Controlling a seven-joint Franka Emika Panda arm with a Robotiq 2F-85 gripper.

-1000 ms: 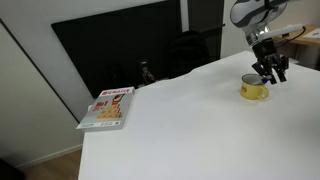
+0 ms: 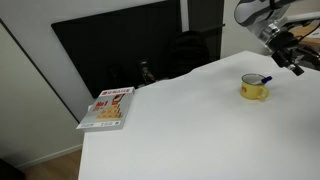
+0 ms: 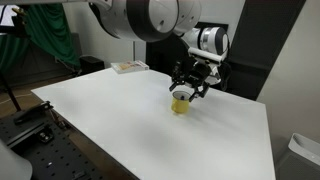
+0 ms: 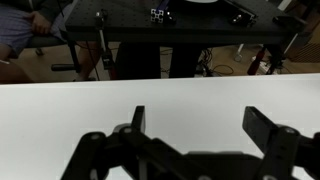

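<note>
A yellow mug (image 2: 254,90) stands upright on the white table (image 2: 180,125), towards the right in exterior view 1. A small blue object (image 2: 266,80) shows at its rim; whether it is inside or behind the mug is unclear. My gripper (image 2: 289,64) is above and to the right of the mug, apart from it. From the other side, the mug (image 3: 181,105) appears just below my gripper. In the wrist view the gripper is open, its fingers wide apart with only bare tabletop between them.
A white and red box or book (image 2: 107,110) lies near the table's far left side. Dark equipment and a black bag (image 2: 187,50) are beyond the back edge. Most of the tabletop is clear.
My gripper has moved up and to the right, away from the mug. The mug and the box stay where they were.
</note>
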